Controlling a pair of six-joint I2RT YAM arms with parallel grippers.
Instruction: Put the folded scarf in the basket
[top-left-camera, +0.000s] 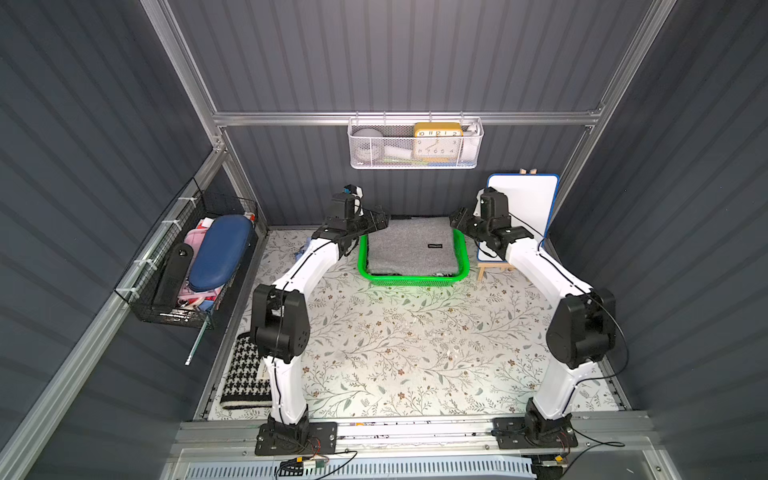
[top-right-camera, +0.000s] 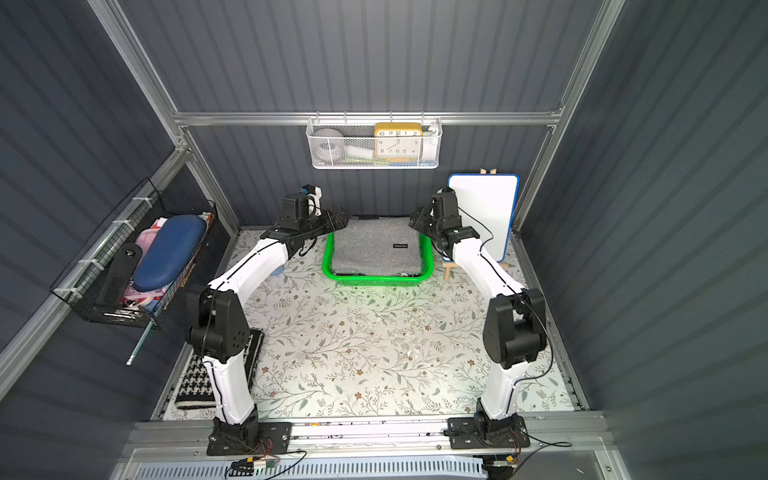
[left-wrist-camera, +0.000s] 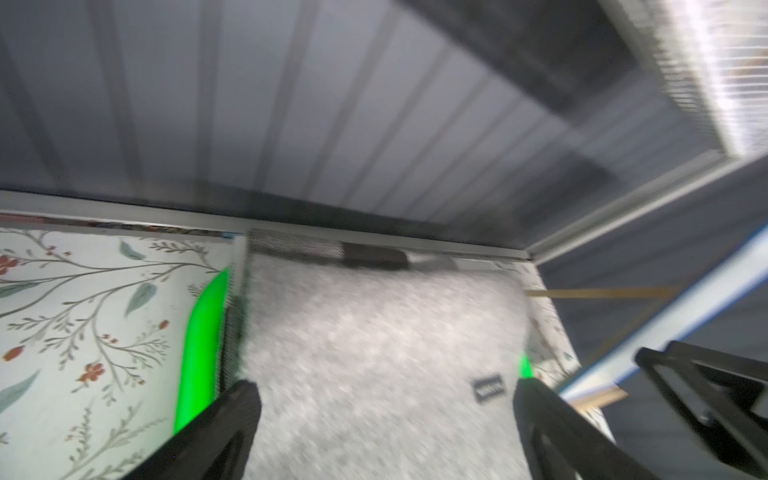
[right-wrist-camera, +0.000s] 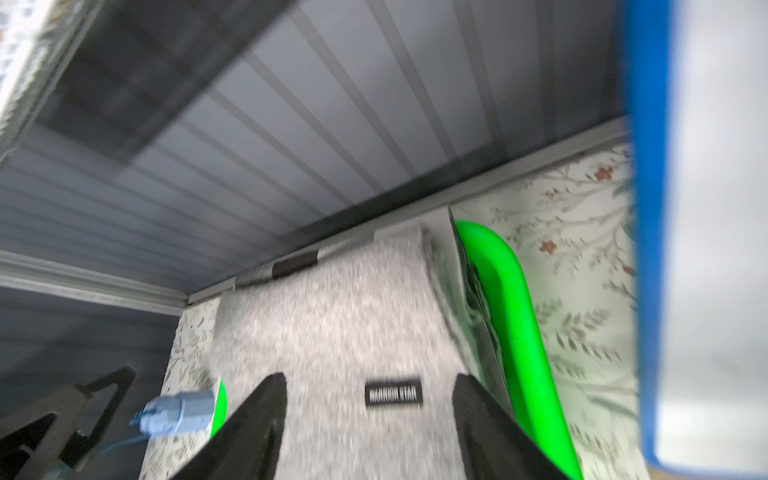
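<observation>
The grey folded scarf (top-left-camera: 412, 249) lies flat inside the green basket (top-left-camera: 413, 281), its dark label toward the right. Above the basket's left rim, my left gripper (top-left-camera: 382, 219) is open. On the opposite side, my right gripper (top-left-camera: 457, 217) stands partly open over the right rim. In the left wrist view the scarf (left-wrist-camera: 376, 352) shows between widely parted fingers. The right wrist view has the scarf (right-wrist-camera: 344, 336) below and beyond the parted fingertips (right-wrist-camera: 268, 416), with nothing gripped.
A whiteboard (top-left-camera: 524, 204) on an easel stands close by my right arm. Overhead, a white wire basket (top-left-camera: 414, 152) hangs on the back wall. A black wire basket (top-left-camera: 164, 308) is at left, a houndstooth cloth (top-left-camera: 242, 380) at lower left. The table's front middle is clear.
</observation>
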